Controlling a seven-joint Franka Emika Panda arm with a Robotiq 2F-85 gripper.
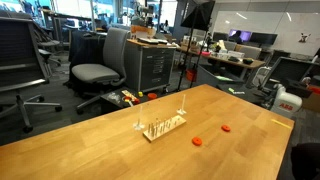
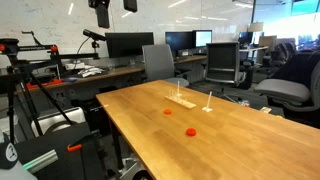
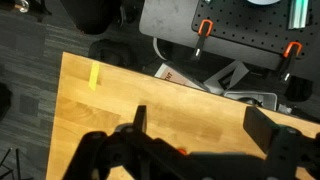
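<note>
A wooden block with several upright pegs lies on the wooden table. Two small red round pieces, one nearer and one farther right, lie flat and apart on the bare tabletop. Thin white upright sticks stand near the block, one at its left and one behind it. In the wrist view my gripper is open, its dark fingers wide apart above the table edge with nothing held between them. A bit of red shows low between the fingers. Dark arm parts hang at the upper left of exterior view 2.
The wooden table is largely clear. A strip of yellow tape marks its surface near a corner. Past the edge, a perforated black metal plate holds clamps with red-orange tips. Office chairs stand behind the table.
</note>
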